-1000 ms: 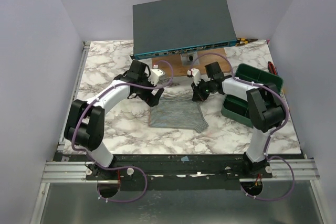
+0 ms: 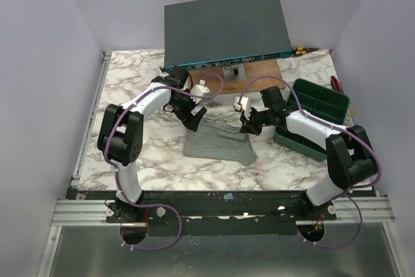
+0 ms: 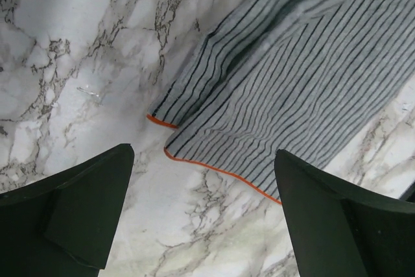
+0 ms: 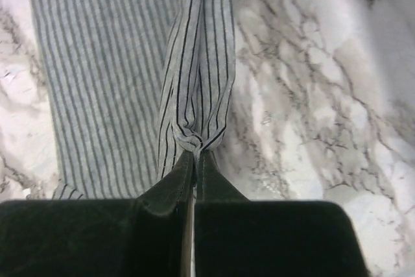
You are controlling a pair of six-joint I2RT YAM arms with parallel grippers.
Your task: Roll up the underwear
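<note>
The grey striped underwear lies on the marble table, its far edge gathered into a narrow fold. My right gripper is shut on that fold at the right side; in the right wrist view the bunched cloth runs into the shut fingertips. My left gripper hovers at the fabric's left far corner, open; in the left wrist view the orange-trimmed end shows between its spread fingers.
A green divided bin stands at the right. A dark screen and wooden stand sit at the back. The table is clear to the left and in front.
My right gripper has moved down toward the front of the table, drawing the cloth's far edge over into a fold. The left gripper has shifted slightly.
</note>
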